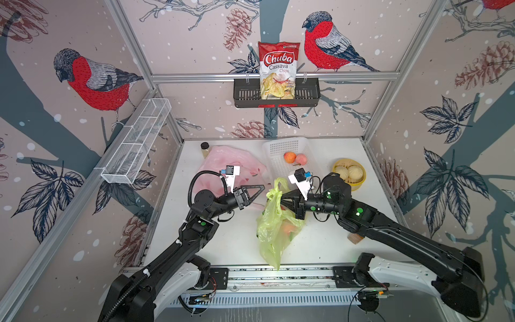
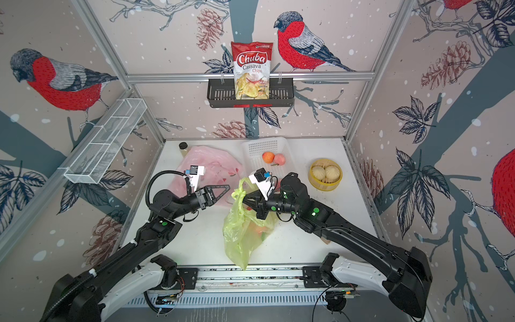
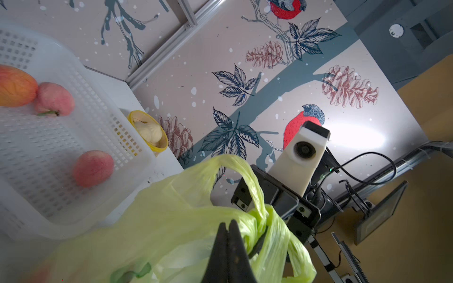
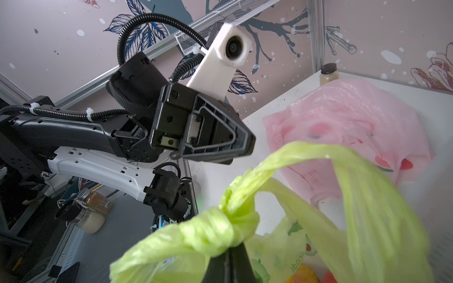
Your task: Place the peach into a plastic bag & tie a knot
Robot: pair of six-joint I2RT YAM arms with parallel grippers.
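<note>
A yellow-green plastic bag (image 1: pixel 276 241) hangs over the front middle of the table, with blurry fruit showing through it. Its top is twisted into a knot (image 4: pixel 226 226) with loose loops. My right gripper is shut at the knot; the bag's upper part lies over its fingers. My left gripper (image 1: pixel 259 190) is shut with nothing between its fingers, just left of the bag's top. Peach-like pink fruit (image 3: pixel 93 167) and an orange-red fruit (image 2: pixel 267 157) lie in a white basket (image 2: pixel 252 145) at the back.
A pink bag (image 2: pixel 206 161) and a jar (image 1: pixel 205 153) are at the back left, a yellow bowl of buns (image 2: pixel 325 182) at the right. A chips bag (image 1: pixel 278 69) stands in a wall rack. The front left of the table is clear.
</note>
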